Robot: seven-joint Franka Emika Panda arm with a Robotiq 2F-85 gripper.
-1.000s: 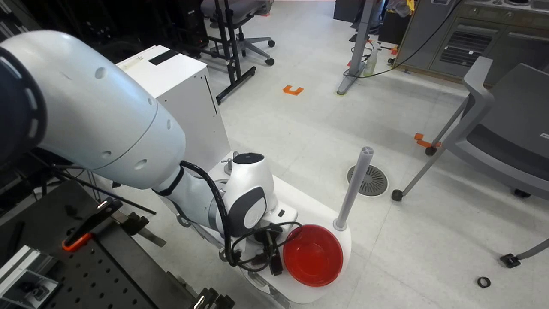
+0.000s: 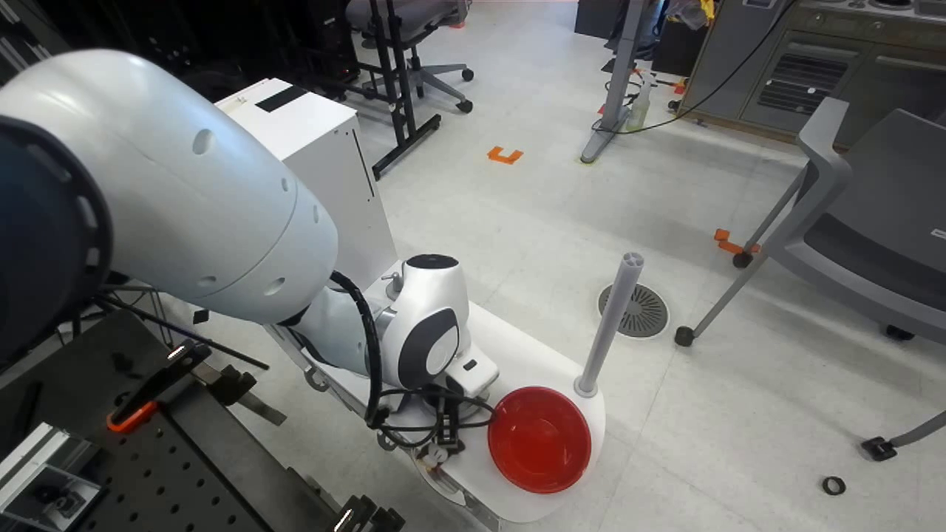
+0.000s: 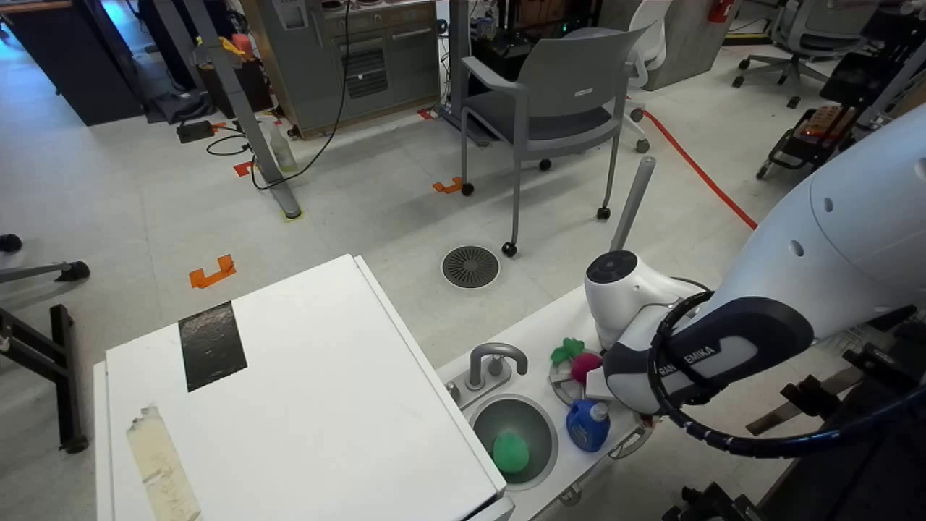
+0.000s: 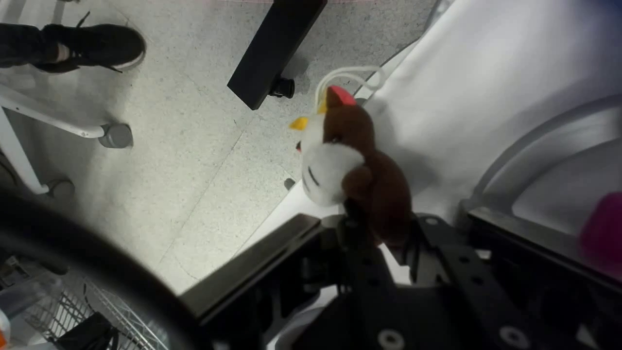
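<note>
A small plush toy (image 4: pixel 382 169), brown and white with yellow and red bits and a pale cord loop at its head, sticks out of my gripper in the wrist view. The fingers are shut on its lower end. In exterior view 1 my gripper (image 2: pixel 446 428) is low over the white counter (image 2: pixel 523 350), just left of a red bowl (image 2: pixel 539 440). Only a little of the toy (image 2: pixel 434 457) shows there. The arm hides the gripper in exterior view 2.
Exterior view 2 shows a sink (image 3: pixel 542 425) holding a green ball (image 3: pixel 511 452), with a blue bottle (image 3: pixel 588 425) beside it. A rack holds a green item (image 3: pixel 568 350) and a magenta item (image 3: pixel 586 367). A grey post (image 2: pixel 610 324) rises behind the bowl.
The gripper has shifted left in exterior view 1, away from the red bowl, and the forearm has swung slightly right. The bowl has stayed where it was.
</note>
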